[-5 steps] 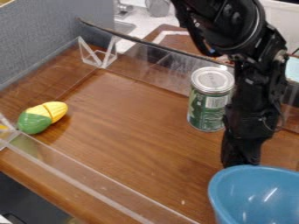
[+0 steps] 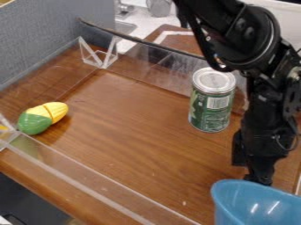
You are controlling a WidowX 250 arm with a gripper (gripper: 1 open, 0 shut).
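Note:
The black robot gripper [image 2: 259, 167] hangs low at the right side, just above and behind a blue tub [image 2: 259, 206] at the bottom right; its fingertips are dark and partly hard to make out. A green-and-silver can [image 2: 212, 101] stands upright to its left. A toy corn cob [image 2: 45, 117], yellow and green, lies at the left of the wooden table [image 2: 123, 149].
Clear plastic walls [image 2: 106, 192] edge the table, and a grey panel [image 2: 35, 48] stands at the back left. The middle and lower left of the table are bare. A sink area is at the back.
Over the last second the arm has moved to the right, away from the can. The blue tub also appears slightly shifted and lower. The can and corn have not moved.

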